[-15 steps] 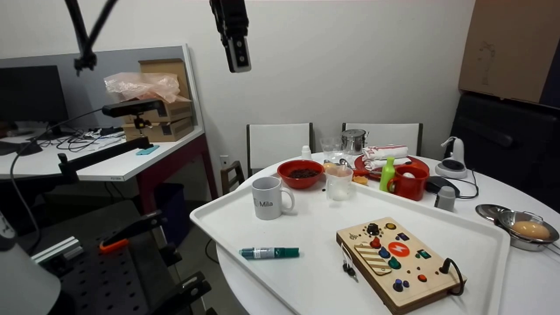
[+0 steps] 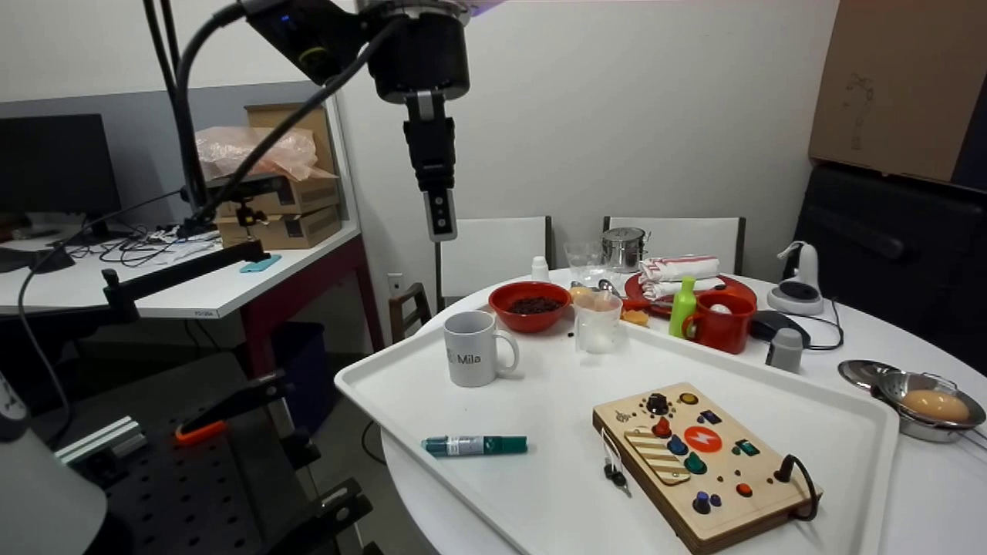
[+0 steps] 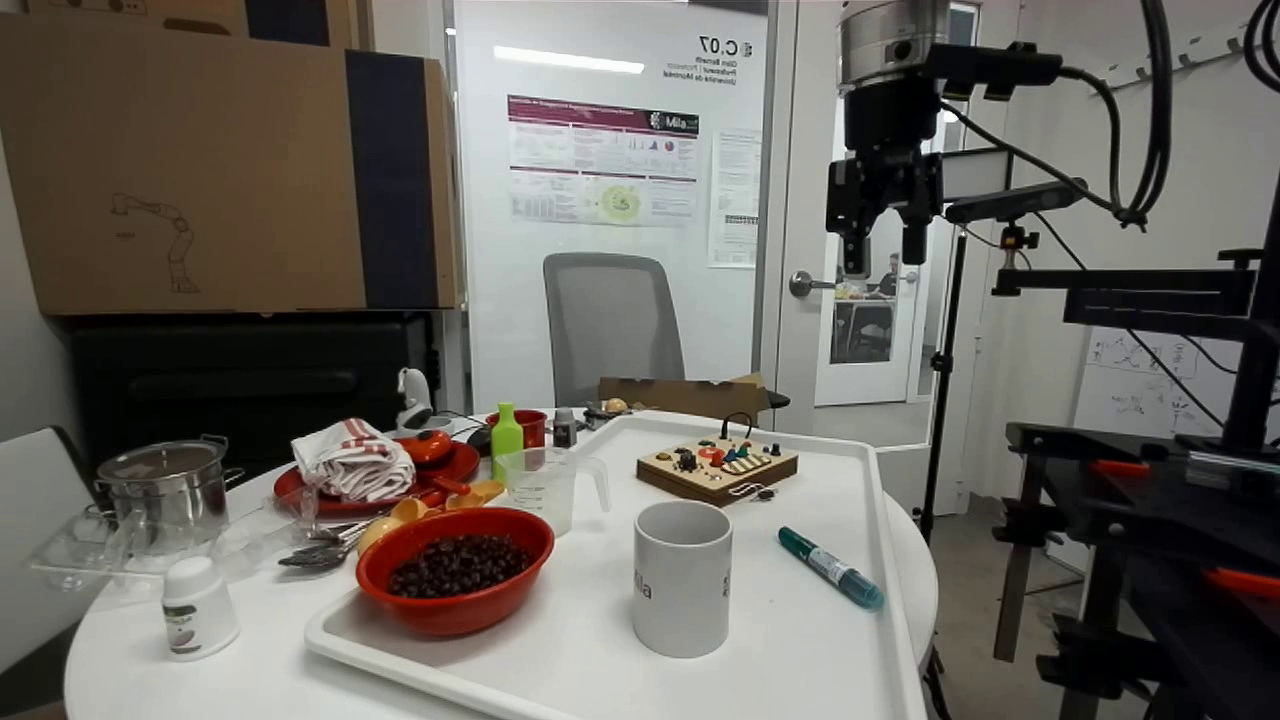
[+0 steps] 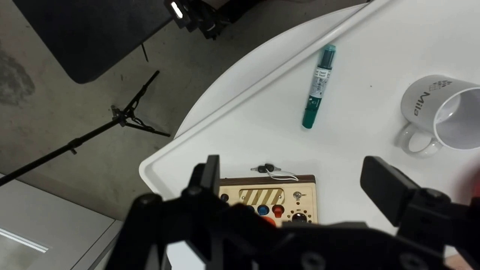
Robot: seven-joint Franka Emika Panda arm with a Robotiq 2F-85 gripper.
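My gripper [image 3: 885,258] hangs high above the table, open, its fingers wide apart in the wrist view with nothing between them. On the white tray [image 2: 555,416] below lie a green marker [image 2: 474,445], on its side near the tray's edge, and a wooden board [image 2: 708,462] with knobs, switches and a small cable. A grey-white Mila mug [image 2: 473,348] stands upright on the tray, its handle toward the clear measuring cup [image 2: 598,321]. Part of the board is covered by my gripper in the wrist view.
A red bowl [image 3: 456,569] of dark beans sits by the tray's corner. Behind the tray are a green bottle [image 2: 682,307], a red mug [image 2: 719,321], a red plate with a folded towel [image 2: 680,270] and a steel pot [image 2: 624,249]. The tray's middle is clear.
My gripper has come down from near the top of exterior view 1 and shifted slightly right, bringing more of the arm into view. The objects on the table have not moved.
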